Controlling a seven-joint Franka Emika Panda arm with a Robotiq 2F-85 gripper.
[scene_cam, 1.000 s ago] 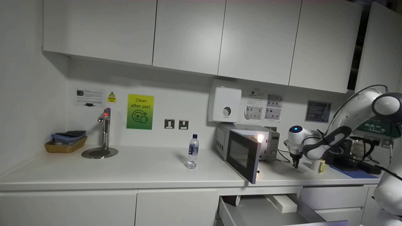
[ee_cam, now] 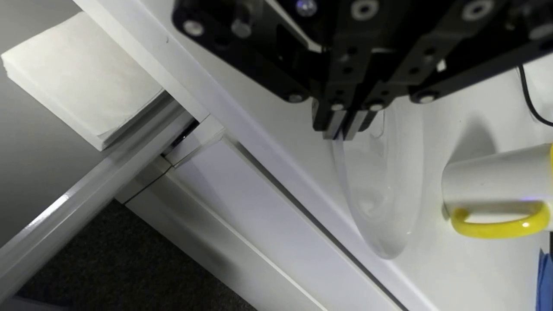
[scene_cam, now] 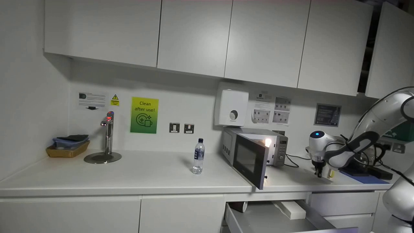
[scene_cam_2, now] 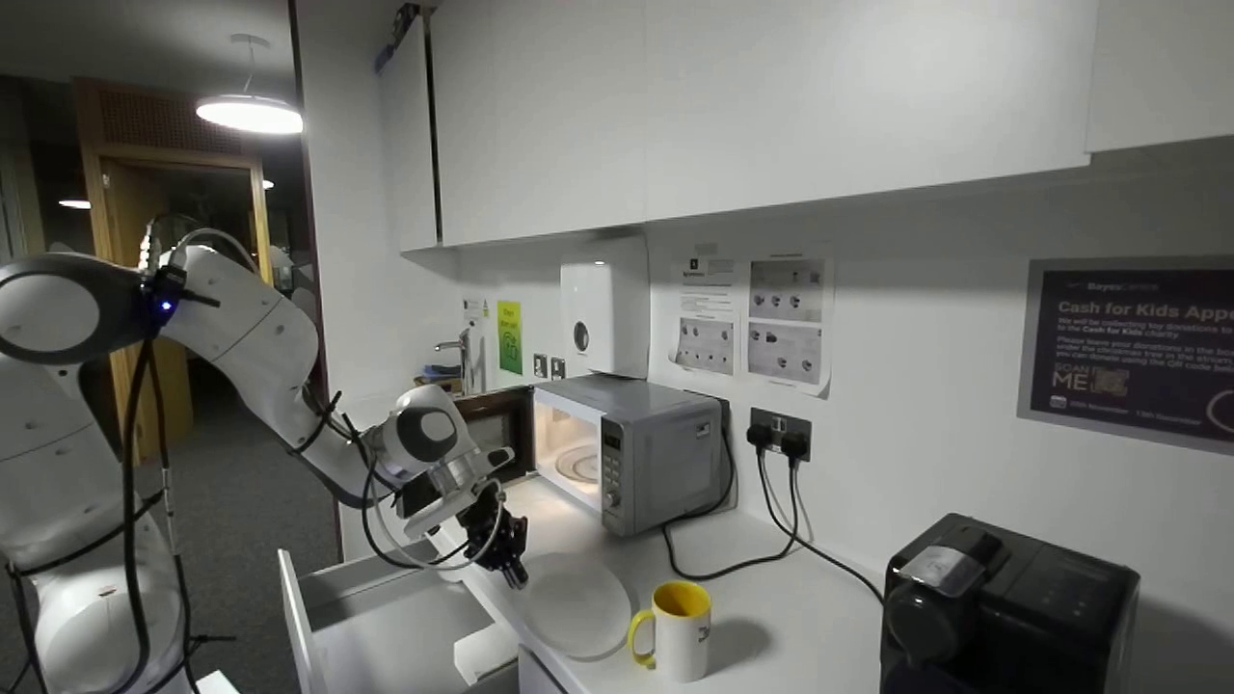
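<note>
A clear or whitish round plate is held by its rim in my gripper, tilted over the counter near its front edge. My gripper points down at the plate's left rim in exterior view 2. In the wrist view my gripper is shut, its fingertips meeting the near rim of the plate; that thin rim is pinched between them. In exterior view 1 the gripper hangs low over the counter, partly in front of the mug. A white mug with yellow inside and handle stands beside the plate.
The microwave stands with its door open and light on. Below the counter, an open drawer holds a white block-like stack. A water bottle stands left of the microwave; a black coffee machine is at the right.
In exterior view 1 my gripper has moved right and slightly lower, now partly covering the mug. The arm has shifted with it. Microwave, bottle and drawer are unchanged.
</note>
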